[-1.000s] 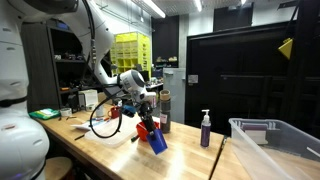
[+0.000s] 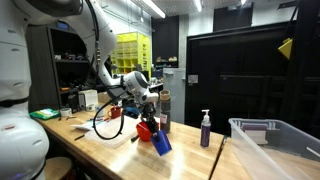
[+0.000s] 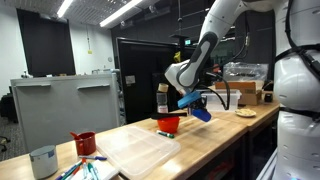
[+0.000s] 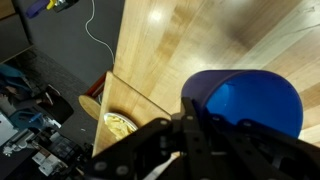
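My gripper point(image 2: 153, 132) is shut on the rim of a blue cup point(image 2: 162, 143), which is tilted over the wooden table. In the wrist view the dark fingers point(image 4: 205, 112) cover the near wall of the blue cup point(image 4: 265, 98), and its mouth faces the camera. No contents can be made out inside. From the other side, the blue cup point(image 3: 201, 114) hangs below the arm at a slant, near the table's right part. Whether its lower edge touches the table cannot be told.
A red bowl point(image 3: 168, 124) stands close to the cup, with a tall jar point(image 3: 162, 100) behind. A dark bottle point(image 2: 205, 128) and a large clear bin point(image 2: 270, 140) lie to the right. A white tray point(image 3: 135, 150) occupies the other end. Bare table point(image 2: 120, 155) lies in front.
The cup and gripper have shifted slightly to the right in exterior view 1 over the last second. The grip looks the same, and other objects have stayed put.
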